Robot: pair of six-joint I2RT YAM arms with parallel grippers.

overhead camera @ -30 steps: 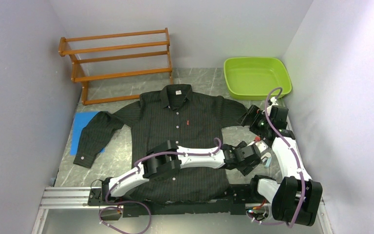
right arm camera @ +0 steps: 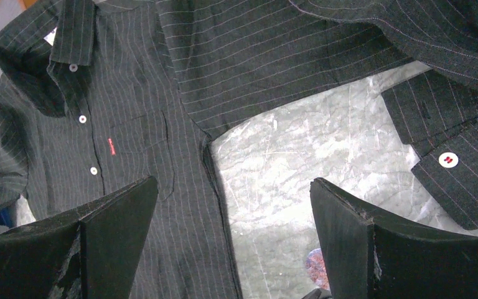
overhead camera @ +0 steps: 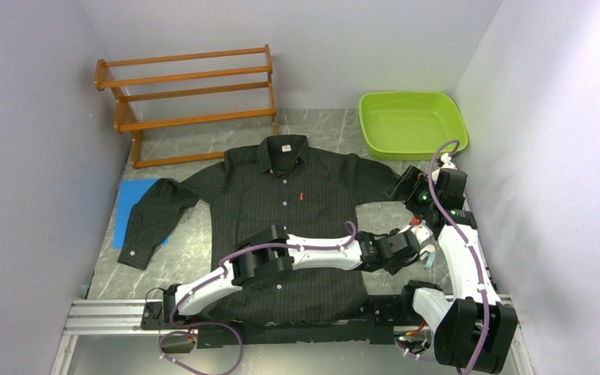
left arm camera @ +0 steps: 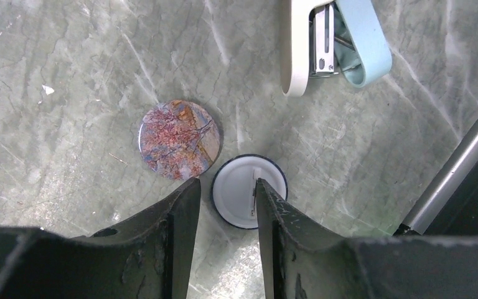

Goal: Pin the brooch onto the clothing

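A round brooch (left arm camera: 233,193) lies on the table with its white back and thin metal pin upward. Against its upper left sits another round badge (left arm camera: 180,140), picture side up. Just over the brooch, the fingertips of my left gripper stand part open, the right-hand one covering part of its edge by the pin; contact cannot be told. The dark striped shirt (overhead camera: 312,180) is spread across the table, its chest pocket (right arm camera: 143,152) marked by a small red tag. My right gripper is wide open above the table beside the shirt, with nothing held.
A stapler (left arm camera: 302,47) lies beyond the badges. The green basin (overhead camera: 414,148) stands at the back right, a wooden rack (overhead camera: 191,78) at the back left. A blue sheet (overhead camera: 129,207) sits under one sleeve. Both arms are close together at the right.
My right arm has shifted slightly to the right. The left gripper's fingers look a little closer together in the top view, while its arm has barely moved. The shirt lies as before.
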